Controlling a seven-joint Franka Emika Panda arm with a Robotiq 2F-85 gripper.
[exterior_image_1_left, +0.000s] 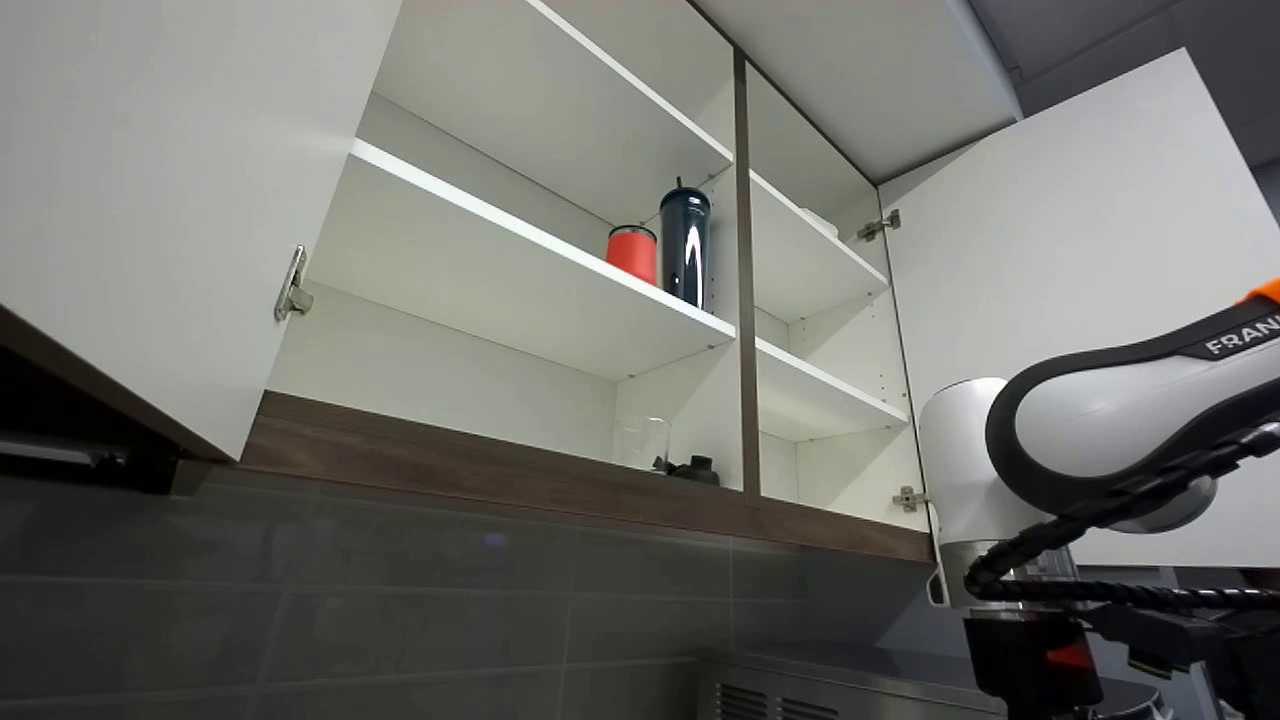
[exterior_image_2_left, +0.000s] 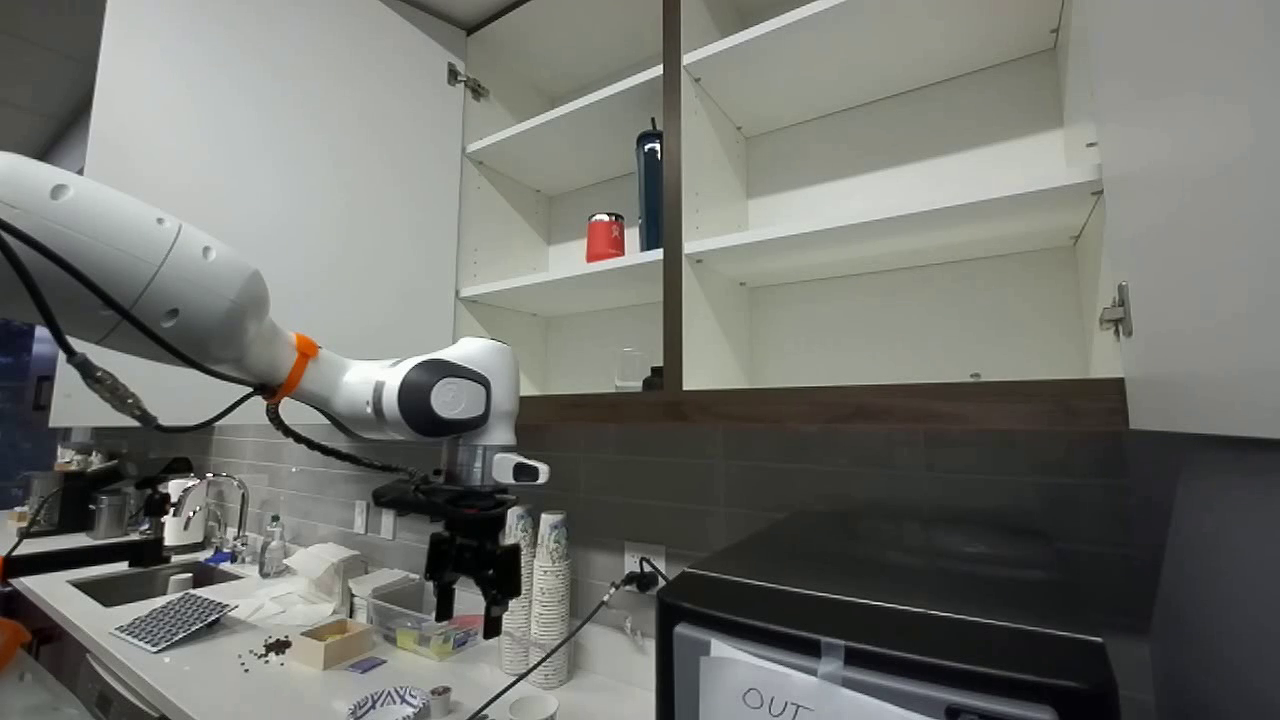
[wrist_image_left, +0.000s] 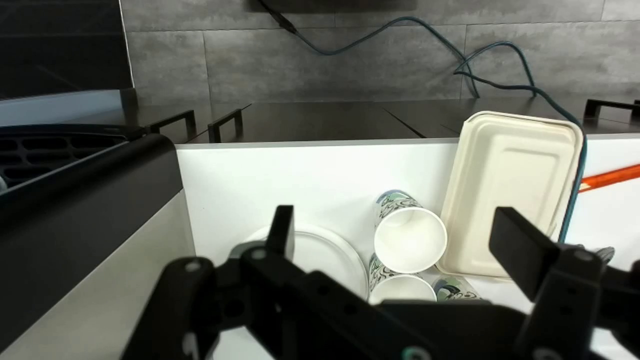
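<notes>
My gripper hangs pointing down over the counter, below the open wall cabinet. Its fingers stand wide apart with nothing between them, as the gripper in the wrist view confirms. Beneath it are paper cups seen from above, a white round plate or lid and a beige tray. On the cabinet's middle shelf stand a red tumbler and a tall dark blue tumbler side by side. A clear glass and a black item sit on the cabinet floor, partly hidden.
Both cabinet doors, one the left door, are swung open. A black microwave-like appliance stands right of the gripper. Tall cup stacks are close behind it. The other cabinet half looks empty. A cable trails across the floor.
</notes>
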